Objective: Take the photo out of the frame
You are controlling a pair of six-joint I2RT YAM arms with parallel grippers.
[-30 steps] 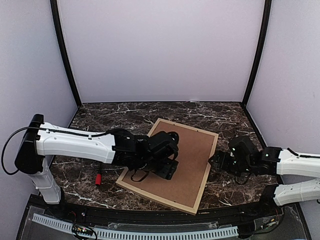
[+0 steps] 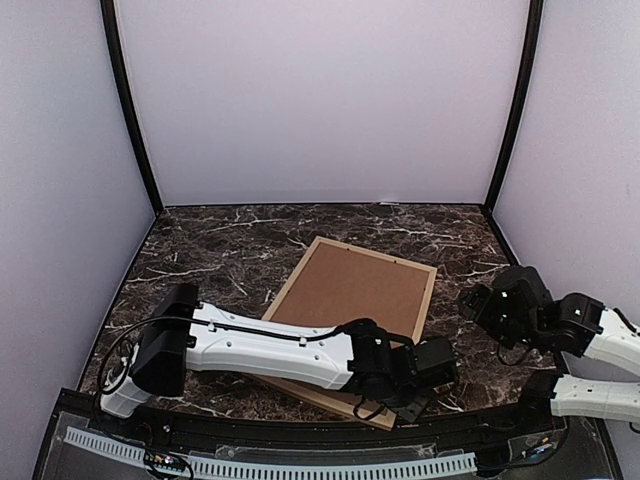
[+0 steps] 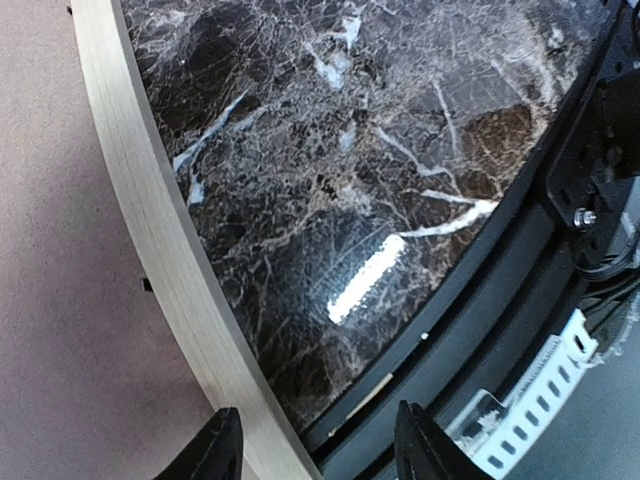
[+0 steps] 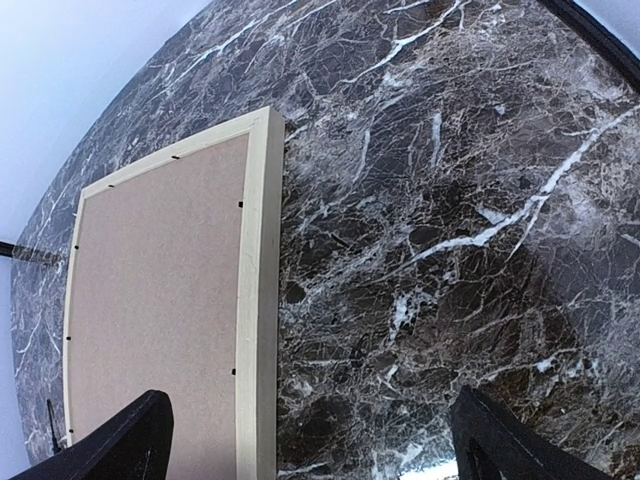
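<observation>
The photo frame (image 2: 429,300) lies back up on the dark marble table, a pale wooden border around a brown backing board (image 2: 360,283). Small black tabs line the inner edge of the wood, one of them a dark tab (image 3: 147,285) in the left wrist view. No photo shows. My left gripper hovers by the near right corner, its fingers apart; the wooden border (image 3: 200,300) runs into view between them, not visibly gripped. To the right of the frame, my right gripper stands wide open over bare table, holding nothing.
A dark rail (image 3: 480,285) runs along the table's front edge, close to the frame's near corner, with a white slotted strip (image 2: 320,468) in front. Clear marble (image 2: 230,235) stretches behind the frame. My left arm (image 2: 270,352) covers the frame's front left part.
My left arm has swung right and toward the front, from over the backing board to the near right corner. My right gripper has drawn right, away from the frame. The frame has not moved.
</observation>
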